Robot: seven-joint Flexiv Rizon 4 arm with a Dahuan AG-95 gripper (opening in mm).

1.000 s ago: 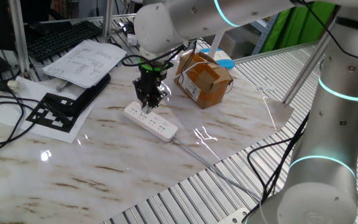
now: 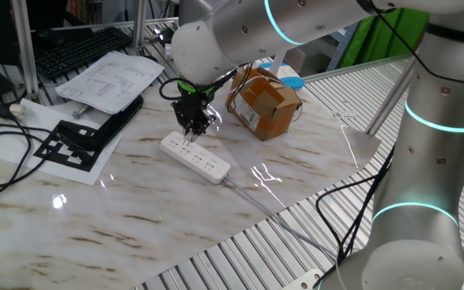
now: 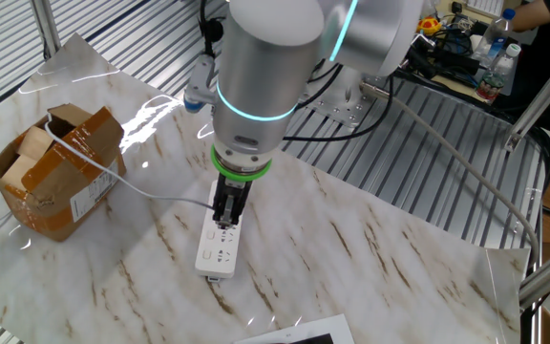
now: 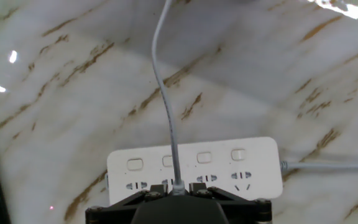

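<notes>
A white power strip (image 2: 210, 169) lies flat on the marble-patterned table, its row of sockets and switches facing up in the wrist view. My black gripper (image 3: 224, 223) points down over the strip's sockets, in the half away from its grey cord. Between the fingertips, the pale end of a grey-white cable, the plug (image 4: 178, 185), is held close, with a finger (image 4: 199, 189) on its right side. The cable (image 4: 165, 90) runs up and away from it. The fingers hide the plug's underside, so I cannot tell whether it sits in a socket.
An open cardboard box (image 2: 266, 105) stands beside the strip, the cable draping past it. A black-and-white marker sheet (image 2: 71, 145), papers (image 2: 109, 80) and a keyboard (image 2: 83, 50) occupy the other side. The strip's grey cord (image 2: 276, 216) trails off the table edge. The table's front is clear.
The arm has shifted slightly leftward in exterior view 1, and the gripper has turned a little over the strip. The strip and box have stayed put.
</notes>
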